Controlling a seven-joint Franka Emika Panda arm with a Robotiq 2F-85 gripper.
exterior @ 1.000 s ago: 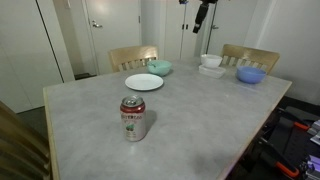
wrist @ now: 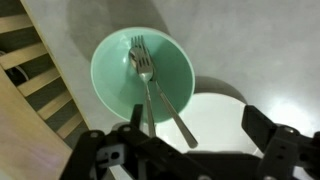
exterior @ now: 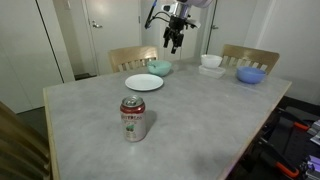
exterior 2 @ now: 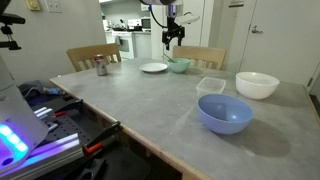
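My gripper hangs above the far side of the table, its two black fingers spread wide with nothing between them. Beneath it in the wrist view lies a mint-green bowl (wrist: 112,85) holding a fork (wrist: 146,72) and a second metal utensil (wrist: 178,117), whose handle reaches over the rim. The bowl also shows in exterior view 1, and a white plate (exterior: 144,82) sits beside it, partly hidden behind my gripper in the wrist view. From exterior view 2, the gripper (exterior 2: 174,48) is clearly higher than the bowl (exterior 2: 179,66).
A soda can (exterior: 133,118) stands at the near left in exterior view 1. A blue bowl (exterior 2: 225,113), a clear container (exterior 2: 205,86) and a white bowl (exterior 2: 257,86) occupy the other side. Wooden chairs (exterior 2: 199,60) border the table; its middle is clear.
In exterior view 1 my gripper has moved left and come lower, over toward the green bowl. The objects on the table have stayed where they were.
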